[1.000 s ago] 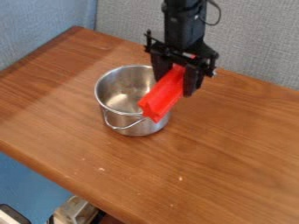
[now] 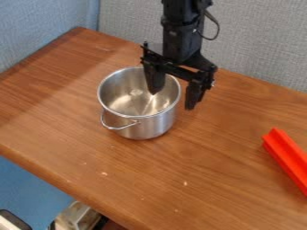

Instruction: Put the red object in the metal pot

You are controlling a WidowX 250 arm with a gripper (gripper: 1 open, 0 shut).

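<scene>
The red block (image 2: 285,160) is a long bar lying on the table at the far right, its lower end cut off by the picture's edge. Well away from it, left of the middle, stands the shiny metal pot (image 2: 146,128), upright, with a wire handle on its front. No red shows in the visible part of its inside. My black gripper (image 2: 175,89) hangs at the pot's back right, its fingers spread wide and nothing between them. One finger (image 2: 153,79) overlaps the pot's mouth in view; the other is just right of the rim.
Bare wooden table (image 2: 132,180) spreads in front of the pot and between it and the block. A grey textured wall (image 2: 258,40) closes off the back. Some metal and black hardware (image 2: 78,218) sits at the lower left, beyond the table's edge.
The red block was at my gripper, slanting over the pot's right side. It came away and moved right across the table to the picture's edge. The pot has stayed put.
</scene>
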